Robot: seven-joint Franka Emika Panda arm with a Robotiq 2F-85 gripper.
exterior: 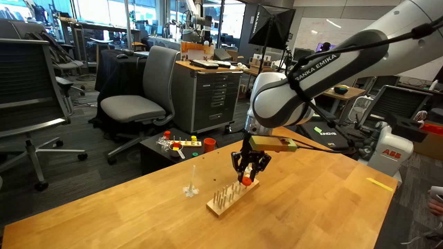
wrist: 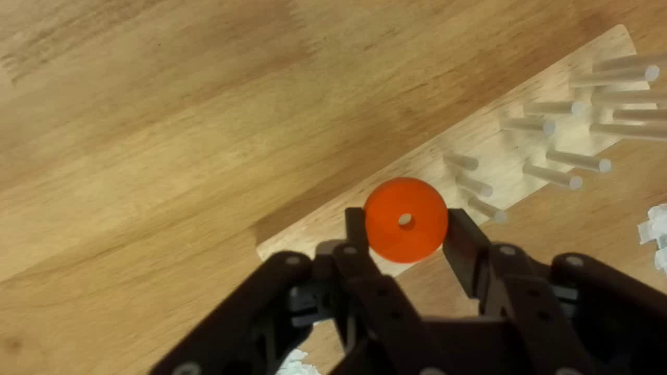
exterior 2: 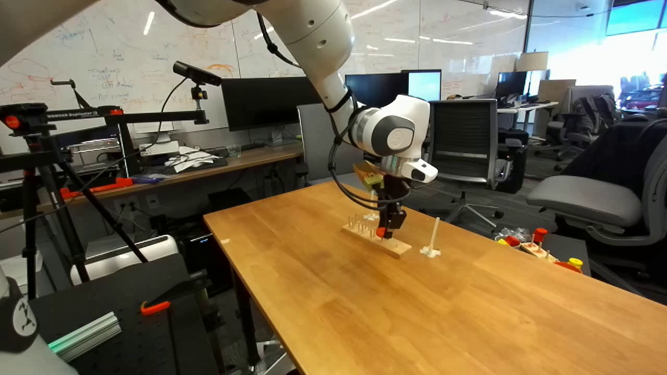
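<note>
A red disc [wrist: 417, 240] with a small hole at its centre is pinched between the black fingertips of my gripper, which is shut on its two sides. In the first exterior view the disc [exterior: 246, 181] sits at the end of my gripper [exterior: 246, 179], over one end of the wooden peg board [exterior: 220, 213]. Several upright pegs of differing heights rise from that board, and the tallest group stands at the far right in the wrist view. Whatever lies directly beneath the disc is hidden in the wrist view. From the second exterior view, the disc [exterior 2: 381, 232] appears just above the board [exterior 2: 400, 249].
A thin upright rod [exterior: 192, 178] on a whitish base stands on the table beside the board. Another whitish base [exterior 2: 370, 216] shows behind the board. Most of the wooden tabletop [exterior: 315, 203] is bare. A low black table [exterior: 154, 159] with coloured pieces stands beyond its edge.
</note>
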